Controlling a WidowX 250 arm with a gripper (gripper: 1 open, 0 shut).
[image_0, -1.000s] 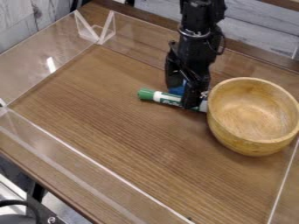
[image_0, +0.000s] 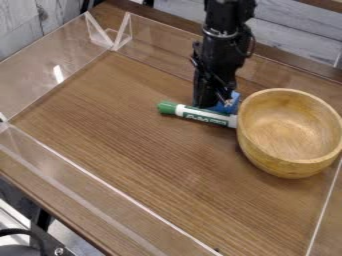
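A green and white marker-like tube (image_0: 197, 114) lies on the wooden table, angled toward a large tan bowl (image_0: 289, 135) on the right. My black gripper (image_0: 206, 98) is low just behind the tube; its fingertips are dark and partly hidden, and it looks shut, with nothing seen between them. A blue object (image_0: 230, 101) lies beside it, behind the tube and left of the bowl, partly covered by the gripper.
Clear plastic walls (image_0: 27, 75) edge the table (image_0: 120, 180) on the left and back. The front of the table has a clear plastic wall too.
My gripper has shifted left and slightly up from over the tube's right part to behind it. The tube and bowl look unmoved.
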